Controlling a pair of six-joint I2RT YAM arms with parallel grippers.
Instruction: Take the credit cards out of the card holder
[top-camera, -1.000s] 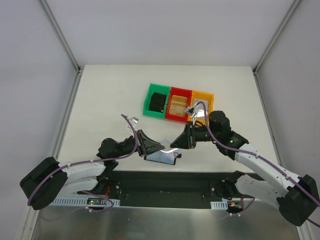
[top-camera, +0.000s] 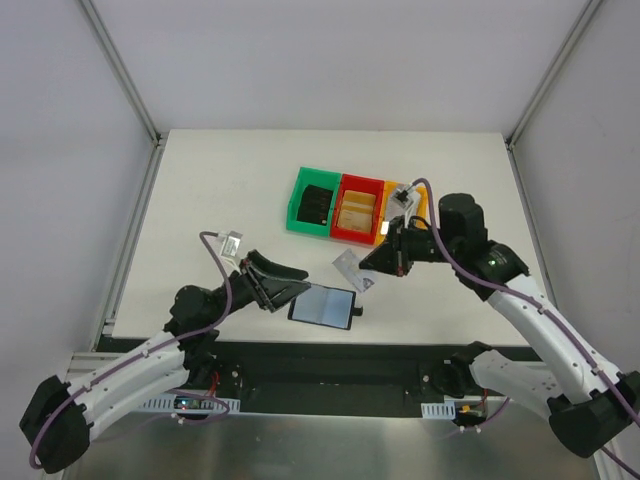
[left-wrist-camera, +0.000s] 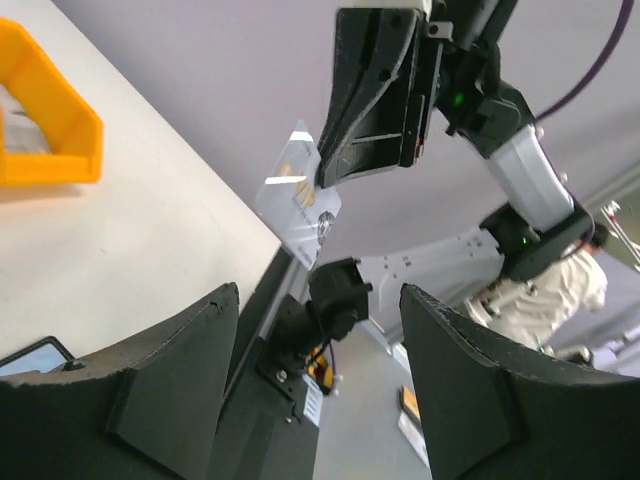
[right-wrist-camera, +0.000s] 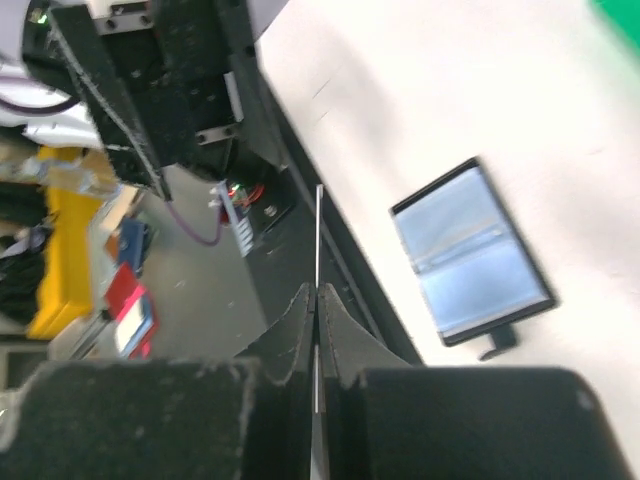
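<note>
A translucent card (top-camera: 352, 268) is held in my right gripper (top-camera: 380, 262), which is shut on it; in the right wrist view it shows edge-on as a thin line between the fingertips. Below lies the card holder (top-camera: 322, 305) (right-wrist-camera: 470, 250) with blue-grey faces and a black edge, open flat on the table near the front. My left gripper (top-camera: 290, 285) hangs at the holder's left, fingers apart with nothing between them.
Three bins stand at the back: green (top-camera: 300, 195), red (top-camera: 357, 208) and orange (top-camera: 420, 200), each with contents. The white table (top-camera: 220, 170) is clear on the left and around the bins.
My grippers have drawn apart: the left moved left, the right moved up and right with the card, uncovering the card holder.
</note>
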